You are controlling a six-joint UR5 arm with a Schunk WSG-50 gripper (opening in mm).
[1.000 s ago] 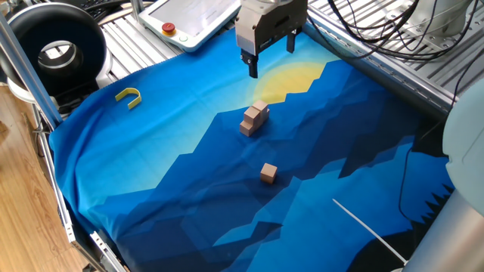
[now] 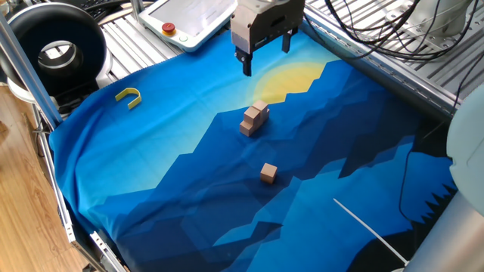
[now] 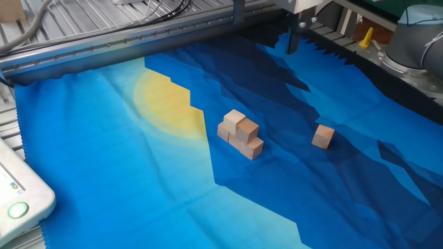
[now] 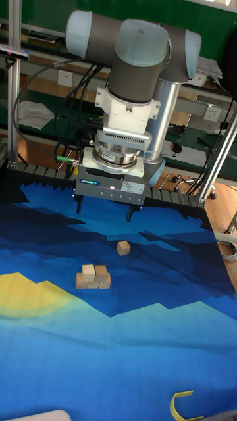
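Note:
My gripper (image 2: pixel 267 60) hangs in the air above the cloth, its two dark fingers (image 2: pixel 247 66) spread apart with nothing between them. In exterior view 3 the gripper (image 4: pixel 104 214) stands farther back than the blocks; only a finger (image 3: pixel 292 43) shows at the top of exterior view 2. A small stack of wooden blocks (image 3: pixel 248 131) rests on the cloth: a bottom row of three, with two blocks side by side on top. One separate wooden cube (image 3: pixel 322 137) lies a short way from the stack, touching nothing but the cloth (image 3: pixel 277 180).
A yellow U-shaped piece (image 2: pixel 129 97) lies near the cloth's edge. Beyond that edge sits a tablet-like pendant (image 2: pixel 192 17) with a red button (image 2: pixel 169 29). A thin white rod (image 2: pixel 370 230) shows near the arm. Much of the cloth is bare.
Since about a second ago, the open gripper has shifted slightly left in exterior view 1. The blocks have stayed put.

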